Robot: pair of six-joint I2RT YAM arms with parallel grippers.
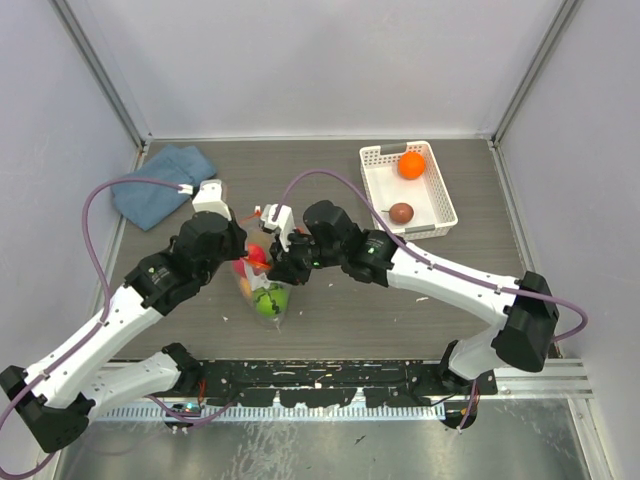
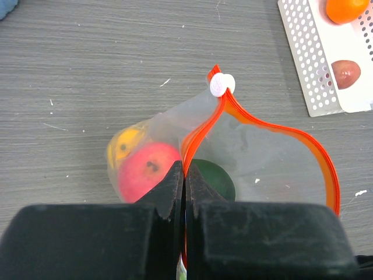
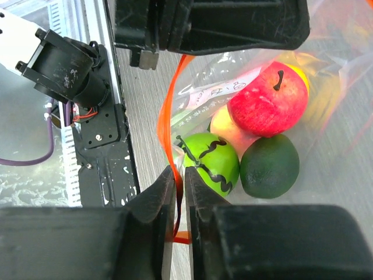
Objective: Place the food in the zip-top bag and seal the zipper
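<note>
The clear zip bag [image 2: 175, 125] with an orange zip edge [image 2: 312, 140] lies toward me, its mouth spread. A white slider [image 2: 222, 84] sits at one end of the zip. Inside are a red apple [image 3: 274, 98], a green-and-black food [image 3: 210, 160], a dark green food [image 3: 270, 166], a peach-coloured one and a yellow one. My left gripper is shut on the orange edge at one side of the mouth. Over the opposite side, my right gripper has its fingers a narrow gap apart, with the orange edge running between them.
At the back right stands a white basket [image 1: 440, 190] holding an orange [image 1: 411, 165] and a reddish-brown round food [image 1: 401, 213]. A blue cloth [image 1: 162, 186] lies at the back left. Bare table surrounds the bag's right side.
</note>
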